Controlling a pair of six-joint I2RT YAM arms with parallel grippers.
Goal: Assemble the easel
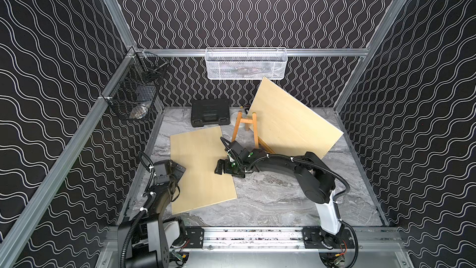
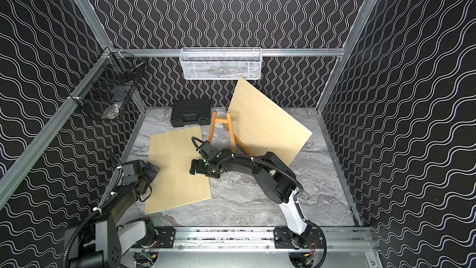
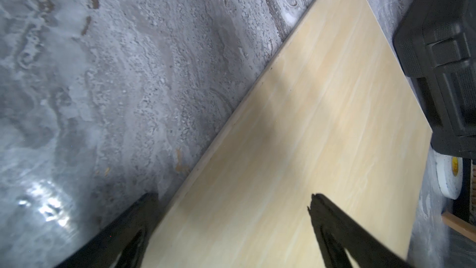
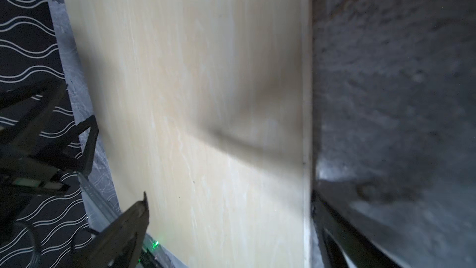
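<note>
A light wooden board lies flat at the left on the marble table. My left gripper stands open over its left edge, fingers either side of that edge. My right gripper is open at the board's opposite edge, one finger over the board, the other at the edge. A second board leans at a slant at the back right, beside an orange wooden easel frame, whose lower part is hidden behind my right arm.
A black case lies at the back. A white wire basket hangs on the back wall, a black one on the left. The table is clear at the front middle.
</note>
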